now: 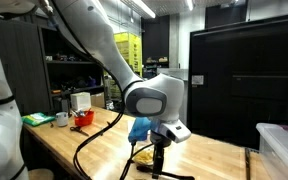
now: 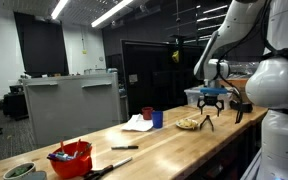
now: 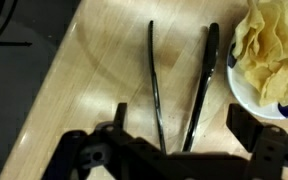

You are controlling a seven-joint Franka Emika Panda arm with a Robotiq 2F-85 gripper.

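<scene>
The two thin dark arms of a pair of tongs are side by side on the wooden table in the wrist view: a slim black one point(image 3: 155, 80) and a thicker black one point(image 3: 203, 85). My gripper is open above them, one finger on either side of the pair, with nothing held. To their right sits a white bowl point(image 3: 245, 92) of yellow chips point(image 3: 274, 50), partly cut off by the frame and close to the right finger. In exterior view 1 the gripper point(image 1: 157, 160) points down low over the table, hiding part of the bowl.
Farther along the table stand a red container point(image 2: 71, 160) with tools in it, a blue cup point(image 2: 157, 119) and a white cloth point(image 2: 137, 123). A pale plastic bin point(image 1: 282, 145) is at the right. The table's edge point(image 3: 44, 90) runs along the left of the wrist view.
</scene>
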